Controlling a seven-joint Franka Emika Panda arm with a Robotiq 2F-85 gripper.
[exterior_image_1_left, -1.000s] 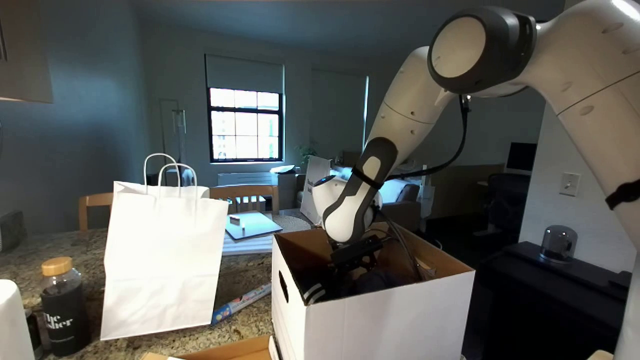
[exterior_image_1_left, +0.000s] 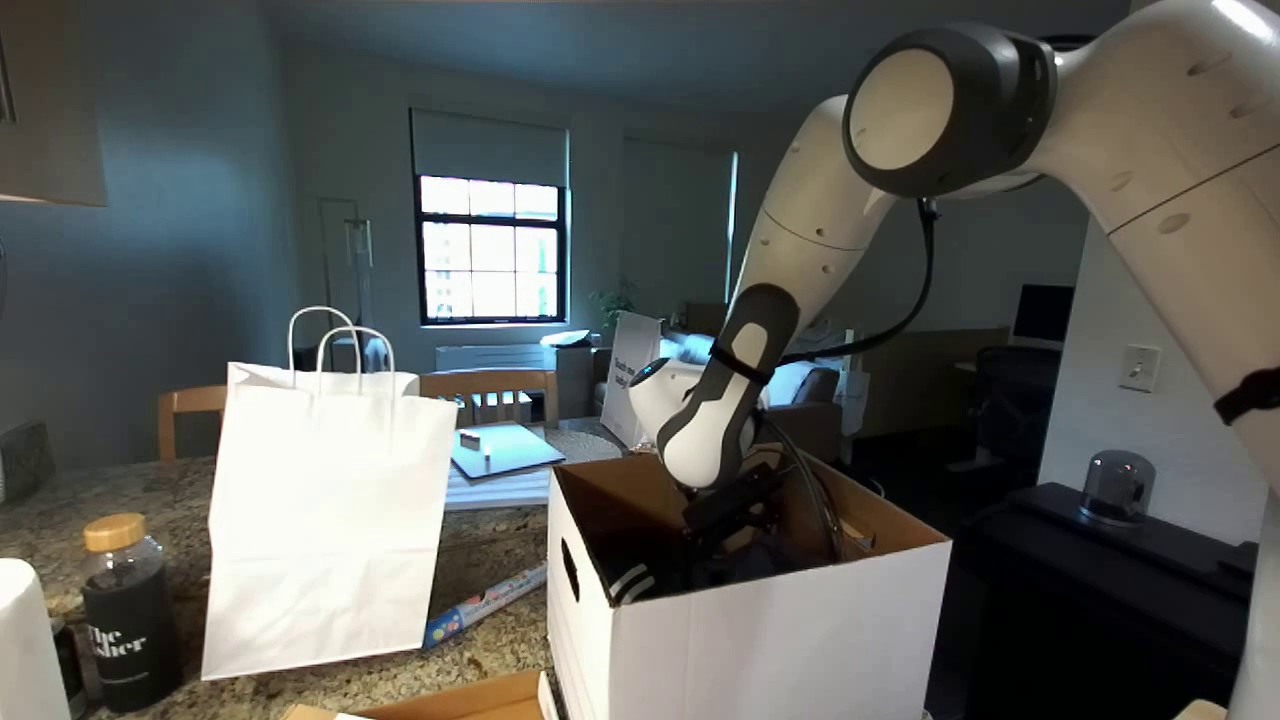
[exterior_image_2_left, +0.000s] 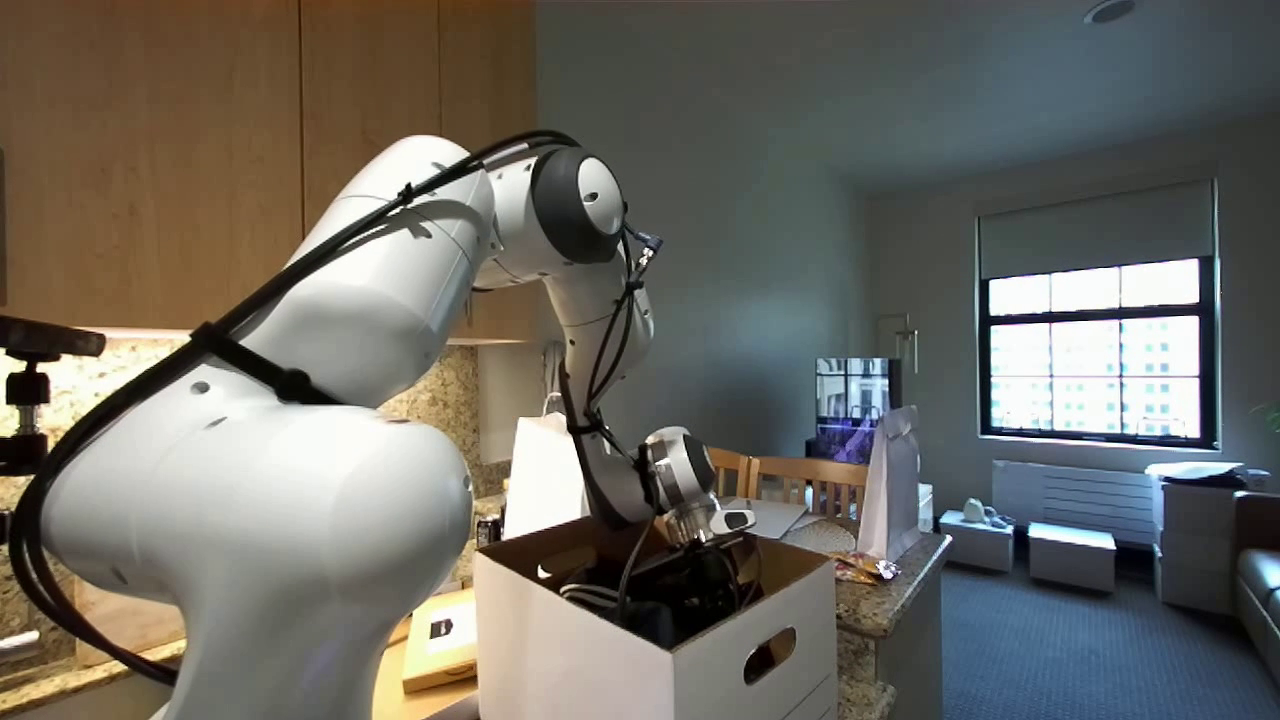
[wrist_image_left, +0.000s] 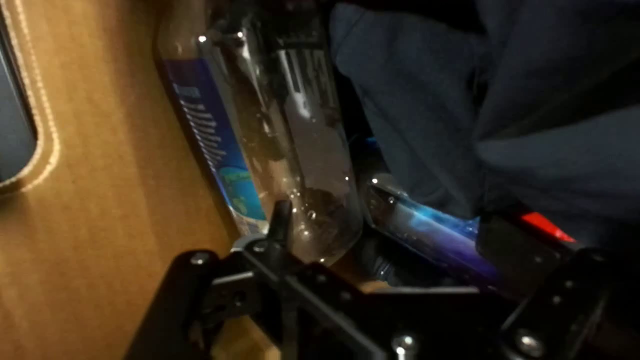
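Note:
My gripper is down inside the white cardboard box (exterior_image_1_left: 768, 654), open, its dark fingers set wide apart in the wrist view. Close by one finger lies a clear plastic bottle (wrist_image_left: 318, 156) with a blue label, leaning along the brown inner wall of the box. Dark cloth (wrist_image_left: 420, 108) fills the far right of that view. Between cloth and gripper is a shiny blue-purple package (wrist_image_left: 435, 231), partly covered. Both exterior views leave the fingertips hidden behind the box walls and dark contents.
A white paper bag (exterior_image_1_left: 330, 528) stands on the granite counter left of the box. Near it are a dark bottle with a wooden lid (exterior_image_1_left: 126, 618) and a blue-and-white tube (exterior_image_1_left: 486, 606). The box walls rise closely around the gripper; a hand hole (exterior_image_2_left: 769, 655) pierces one.
In exterior view 1 my hand and forearm have shifted slightly to the right and a little lower inside the box. The box has moved very slightly right; the counter items look unmoved.

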